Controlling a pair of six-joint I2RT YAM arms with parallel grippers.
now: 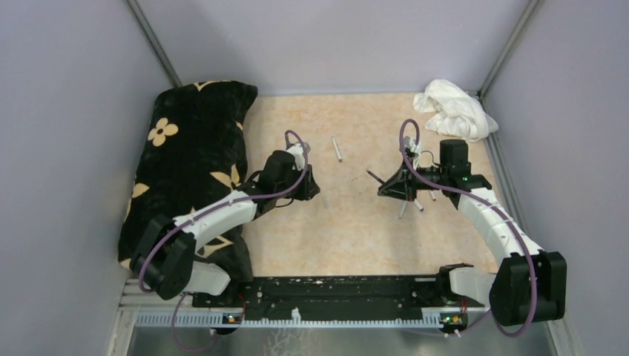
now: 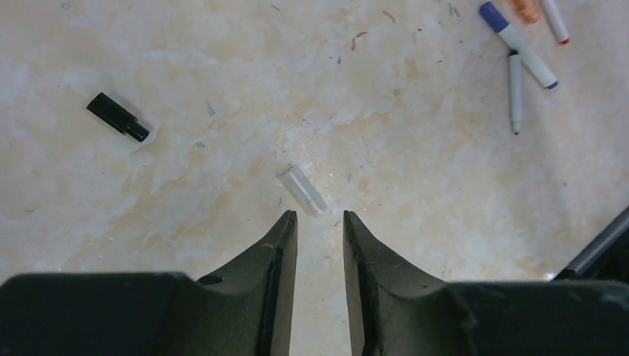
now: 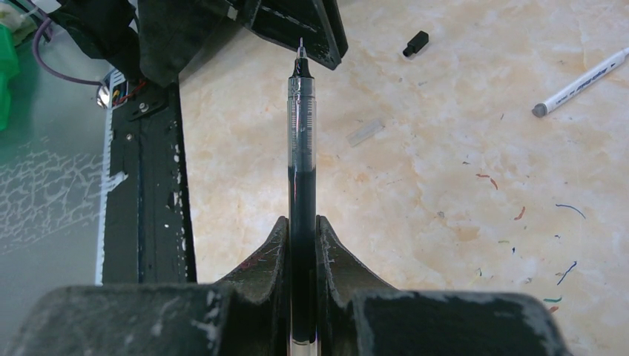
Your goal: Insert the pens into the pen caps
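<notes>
A black pen (image 3: 302,185) with a clear front section stands between my right gripper's (image 3: 303,222) fingers, which are shut on its barrel; its bare tip points away from the gripper. On the table lies a small clear cap, also visible in the right wrist view. My left gripper hangs above and short of this cap, its fingers apart and nothing between them. A black cap (image 2: 119,116) lies farther left in the left wrist view. Near the back of the table rests a white marker (image 1: 337,149).
A blue-capped marker (image 2: 518,46), a thin grey pen (image 2: 515,93) and a red-tipped pen (image 2: 555,21) lie beneath the right arm. A dark patterned cushion (image 1: 193,148) fills the left side; white cloth (image 1: 454,110) is bunched at the back right. The table's front middle is clear.
</notes>
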